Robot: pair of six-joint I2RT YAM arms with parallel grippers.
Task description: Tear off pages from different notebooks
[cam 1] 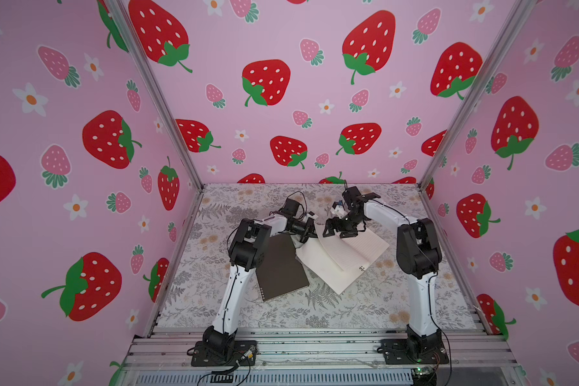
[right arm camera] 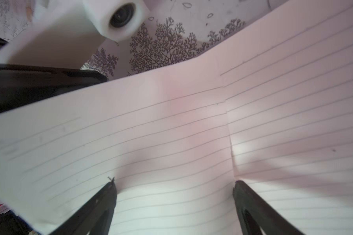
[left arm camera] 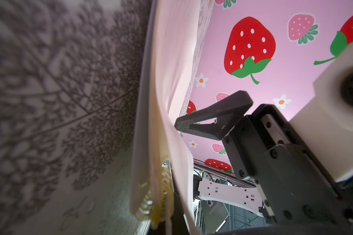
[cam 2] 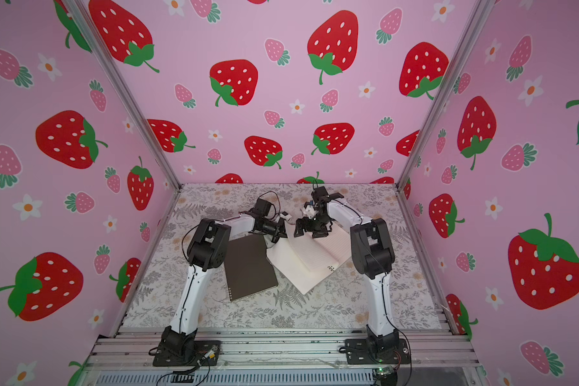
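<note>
An open spiral notebook (cam 1: 331, 273) with lined white pages lies turned at the middle right of the table. My left gripper (cam 1: 307, 233) is shut at the notebook's left edge; in the left wrist view my right gripper's finger (left arm camera: 213, 117) is beside a curved stack of pages (left arm camera: 172, 58). My right gripper (cam 1: 334, 228) is open over the pages, its two fingertips low against a lifted, creased lined page (right arm camera: 168, 148) in the right wrist view.
A closed dark spiral notebook (cam 1: 280, 270) lies to the left, partly under the left arm. The table (cam 1: 193, 289) is clear at the far left and along the front.
</note>
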